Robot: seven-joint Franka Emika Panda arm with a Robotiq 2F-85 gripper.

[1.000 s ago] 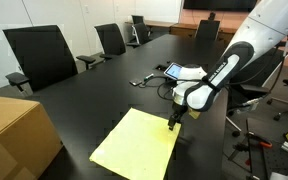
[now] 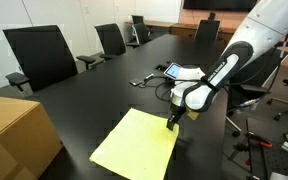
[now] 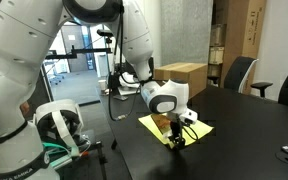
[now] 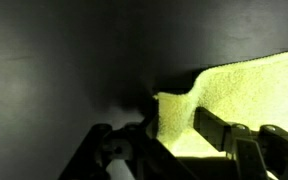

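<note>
A yellow cloth (image 2: 134,147) lies spread on the dark table, and its near edge also shows in exterior view 2 (image 3: 156,126). At one corner of it my gripper (image 2: 172,125) is down at table height. In the wrist view the cloth (image 4: 254,95) runs in between the fingers, its corner bunched up there. The gripper stands part open, one finger at either side of the cloth corner. Whether the pads press on the cloth is hidden.
A cardboard box (image 2: 19,140) stands at the table's left end. Black chairs (image 2: 41,55) line the far side. A dark device with cables (image 2: 174,72) lies behind the arm. The table's middle, beyond the cloth, is bare.
The gripper and wrist have tipped slightly and shifted a little at the cloth's corner. The cloth lies about where it was.
</note>
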